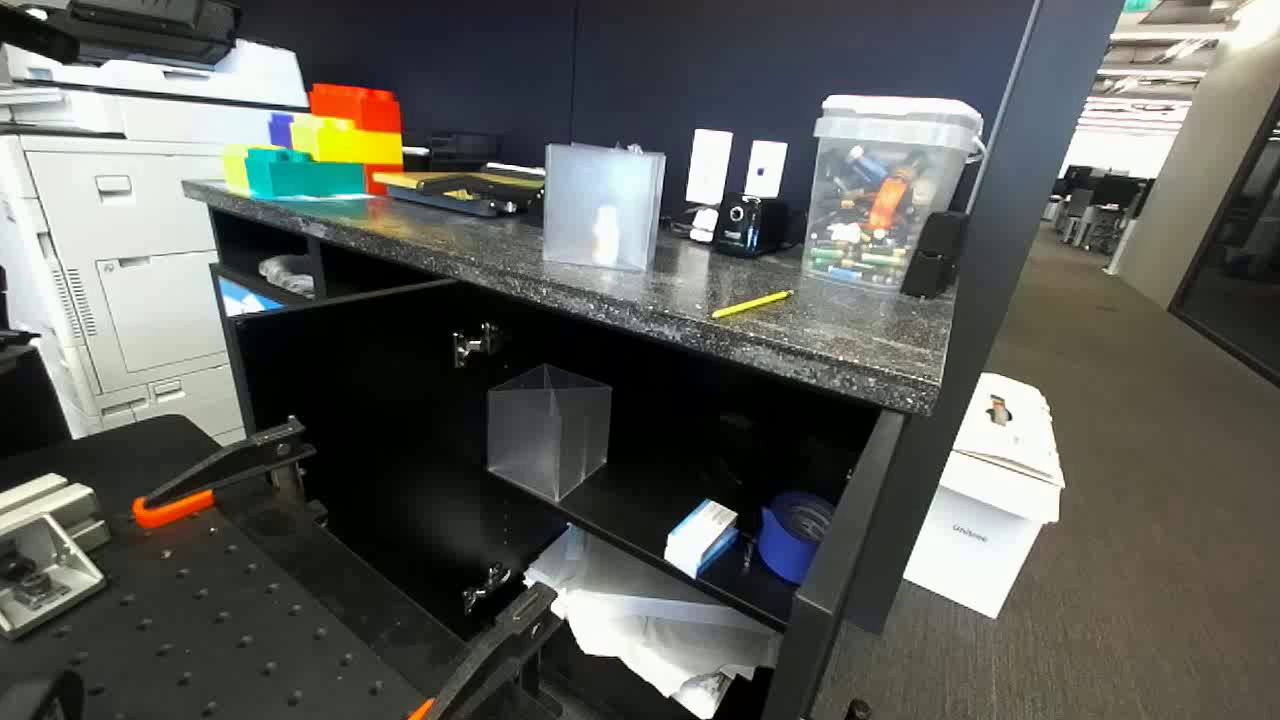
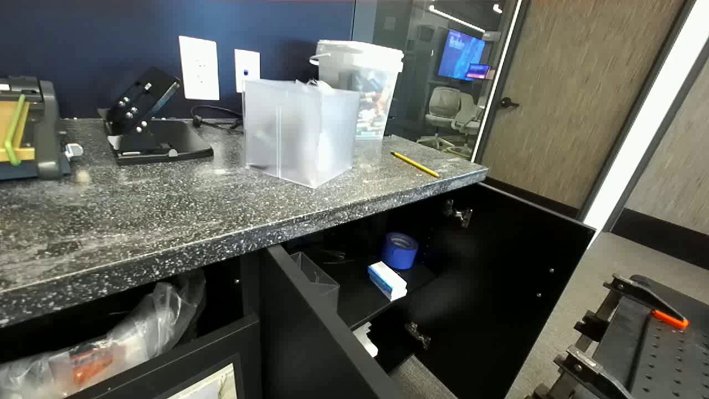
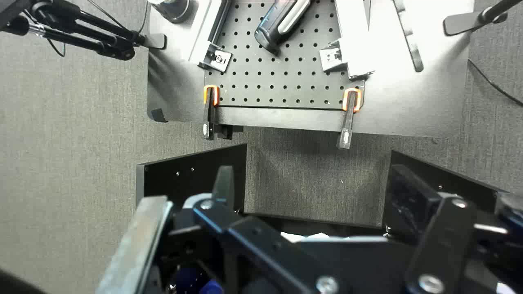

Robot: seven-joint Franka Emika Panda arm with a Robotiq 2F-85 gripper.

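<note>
In the wrist view my gripper stands open, its two dark fingers wide apart with only floor and open cabinet behind the gap. Neither exterior view clearly shows it. A yellow pencil (image 1: 752,305) lies on the speckled counter (image 2: 199,199) near its right end. Left of the pencil, a clear square container (image 2: 292,133) stands upright on the counter. A second clear container (image 1: 548,432) is on the cabinet shelf below. On that same shelf are a small blue-and-white box (image 1: 702,536) and a roll of blue tape (image 1: 794,535).
Both cabinet doors (image 2: 498,279) stand swung outward. A lidded battery bucket (image 1: 885,192) and a black pencil sharpener (image 1: 751,224) stand at the counter's back; large toy bricks (image 1: 312,176) fill its far left. Facing the cabinet is a pegboard table (image 3: 274,88) with two orange-handled clamps.
</note>
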